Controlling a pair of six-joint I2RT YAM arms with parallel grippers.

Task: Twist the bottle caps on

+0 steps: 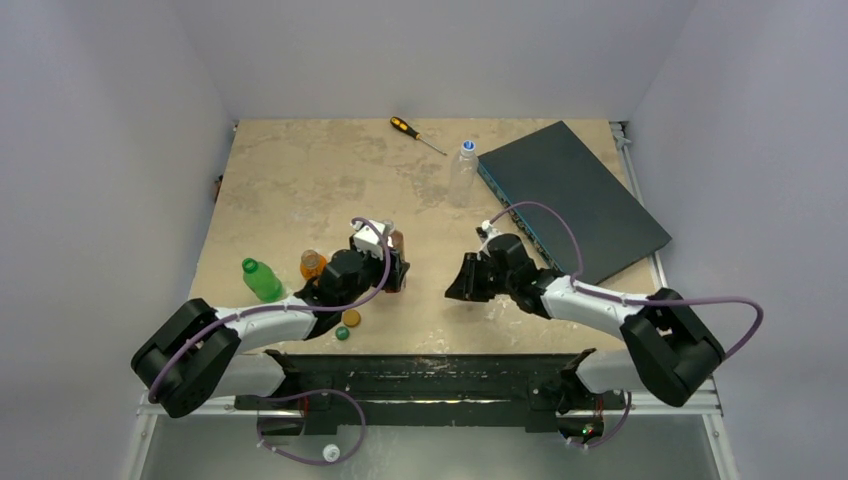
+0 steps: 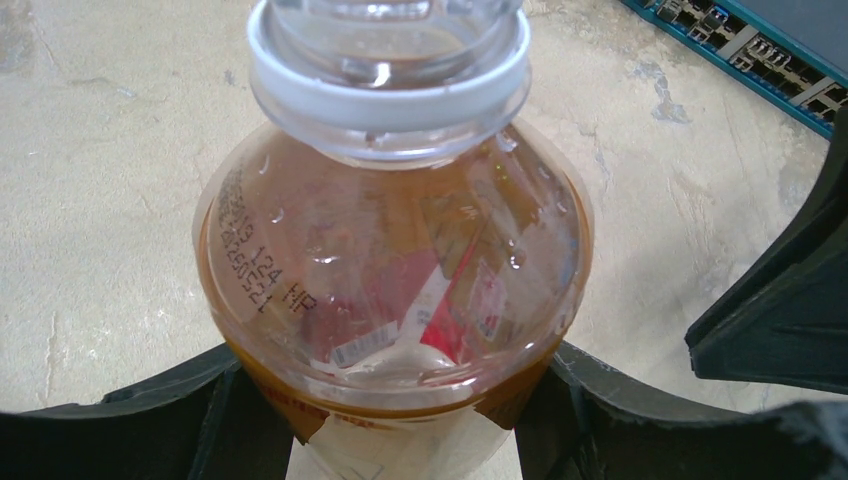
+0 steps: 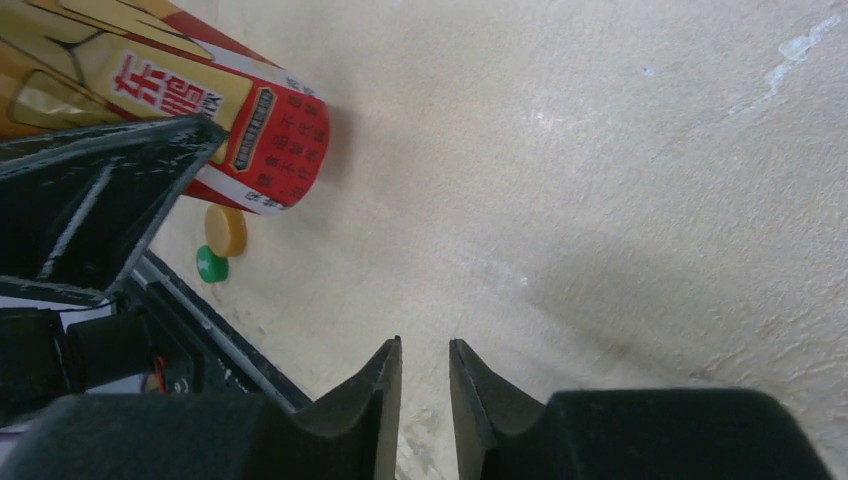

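My left gripper point(image 1: 398, 276) is shut on a clear bottle with a brown, red and white label point(image 2: 400, 260), its neck point(image 2: 390, 60) bare of any cap. A white round cap point(image 1: 331, 453) shows beyond the table's front edge; whether it is falling or lying there I cannot tell. Right of the bottle, my right gripper stands slightly open, nothing between its fingertips. On the table near the left gripper lie an orange cap point(image 1: 351, 318) and a green cap point(image 1: 342, 333). At the left are a green bottle point(image 1: 262, 280) and an orange bottle point(image 1: 312, 264).
A clear bottle with a blue top point(image 1: 463, 175) is at the back middle, beside a large dark flat box point(image 1: 575, 200). A screwdriver point(image 1: 405, 127) lies at the back. Bare table surrounds the right gripper's fingers.
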